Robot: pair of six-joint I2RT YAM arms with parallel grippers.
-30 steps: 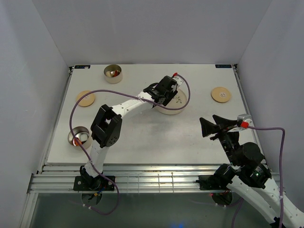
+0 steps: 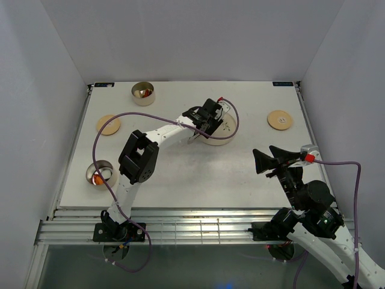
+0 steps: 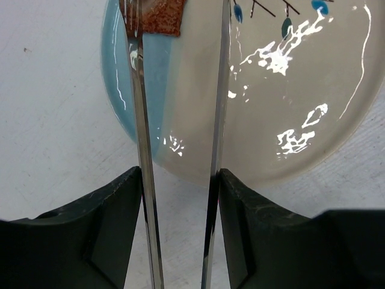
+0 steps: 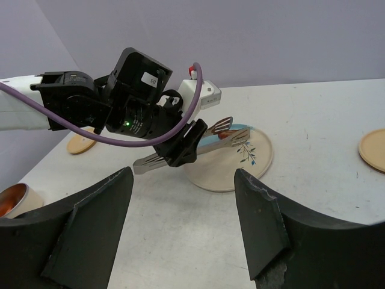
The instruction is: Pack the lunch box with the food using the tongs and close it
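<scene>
My left gripper holds metal tongs, part open, one long arm against each finger, with a gap between the arms. In the right wrist view the tong tips spread over the plate's far side. A reddish-brown food piece lies at the plate's blue edge, partly under one tong arm; the tongs' contact with it is unclear. The beige plate has a leaf pattern. Apart from all this, my right gripper stands open and empty at the table's front right.
A steel bowl with food stands at the back left, another bowl with orange food at the front left. Round wooden coasters lie left and right. The table's middle front is clear.
The left arm has shifted slightly around the plate, its hose moving a little right. More of the tongs shows beside the left gripper. The right arm stays in place.
</scene>
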